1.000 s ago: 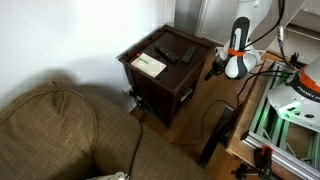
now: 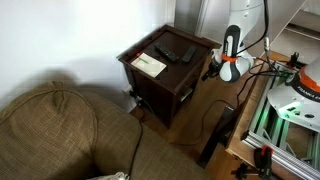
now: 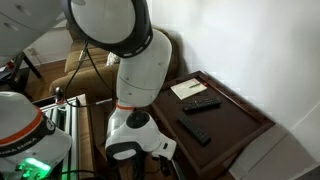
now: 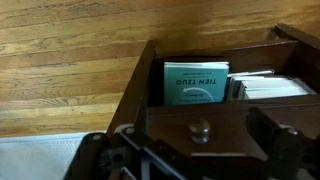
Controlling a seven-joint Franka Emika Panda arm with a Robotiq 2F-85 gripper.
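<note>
My gripper is open. In the wrist view its dark fingers stand apart on either side of a round knob (image 4: pixel 200 130) on the front of a dark wooden drawer (image 4: pixel 160 85), with nothing seen held; whether they touch the front cannot be told. The drawer is part open. Inside lie a teal book (image 4: pixel 195 84) and several pale booklets or cards (image 4: pixel 268 86). In exterior view 1 the gripper is low beside the dark cabinet (image 2: pixel 186 97), its fingertips small and hard to make out.
On the cabinet top lie a pale notepad (image 3: pixel 187 88) and two dark remotes, one nearer the pad (image 3: pixel 202 104) and one farther (image 3: pixel 193 128). A brown sofa (image 2: pixel 60 130) stands to the left. Cables (image 2: pixel 262 72) hang near the arm. Wooden floor (image 4: pixel 70 60) lies clear beyond the drawer.
The arm has shifted left toward the cabinet over the last second. The cabinet and the things on top look unmoved.
</note>
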